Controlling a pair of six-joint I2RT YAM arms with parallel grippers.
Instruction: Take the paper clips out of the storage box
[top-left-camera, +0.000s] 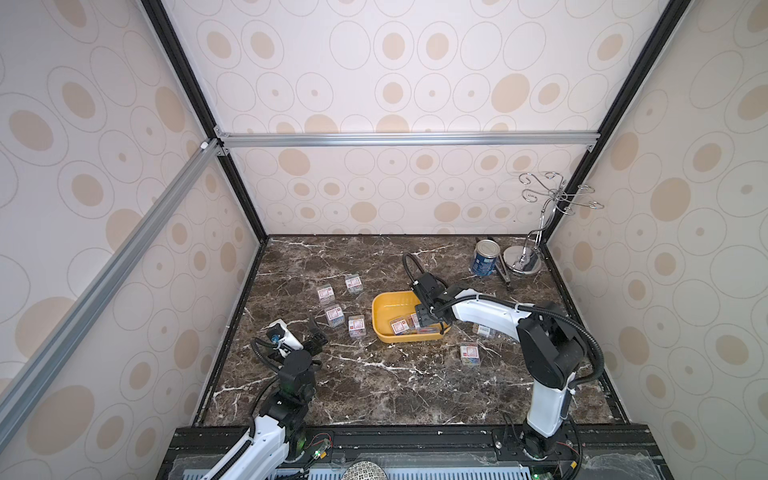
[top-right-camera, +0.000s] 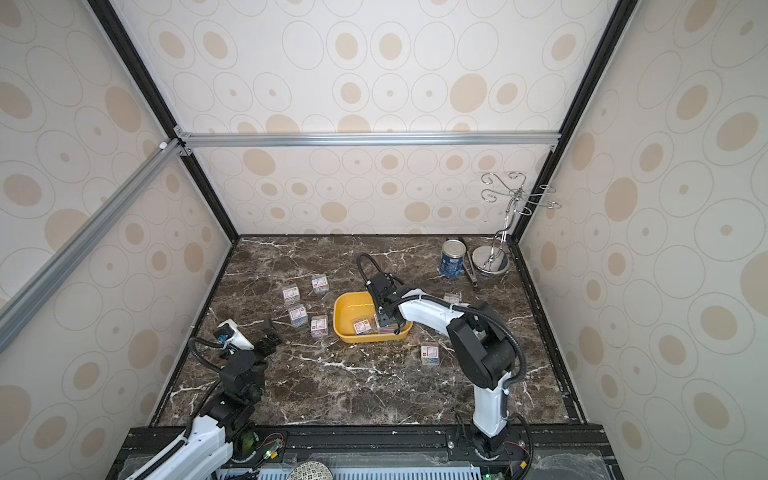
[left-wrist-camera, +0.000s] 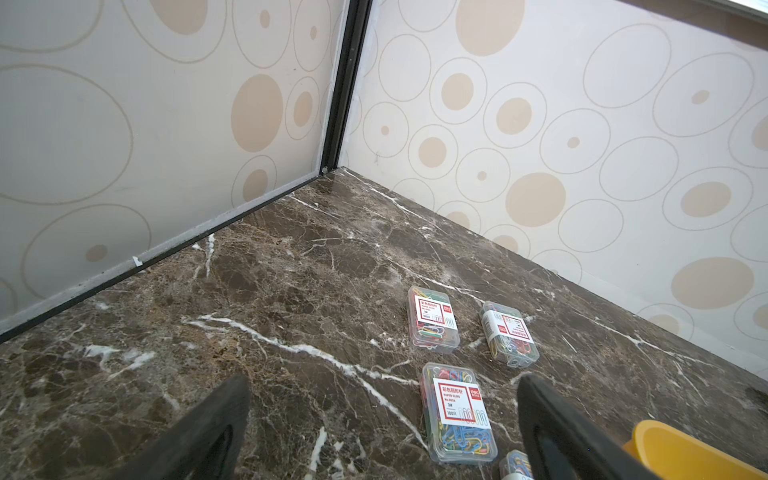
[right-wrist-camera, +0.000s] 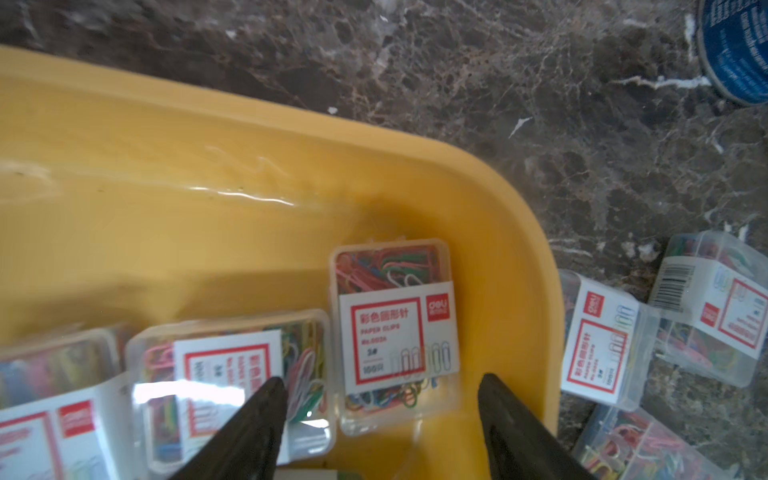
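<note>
The yellow storage box (top-left-camera: 385, 304) stands mid-table with several clear paper clip boxes inside. In the right wrist view, one upright paper clip box (right-wrist-camera: 397, 336) lies by the box's right wall, and a sideways paper clip box (right-wrist-camera: 232, 388) lies left of it. My right gripper is over the storage box, its fingers (right-wrist-camera: 512, 432) apart with no paper clip box gripped between them. At the table's left, my left gripper stands open and empty. Beyond it lie several paper clip boxes on the marble, one being the nearest paper clip box (left-wrist-camera: 457, 412).
More paper clip boxes lie right of the storage box, including a front paper clip box (top-left-camera: 469, 355). At the back right stand a blue can (top-left-camera: 485, 258) and a metal stand (top-left-camera: 524, 260). The front middle of the table is clear.
</note>
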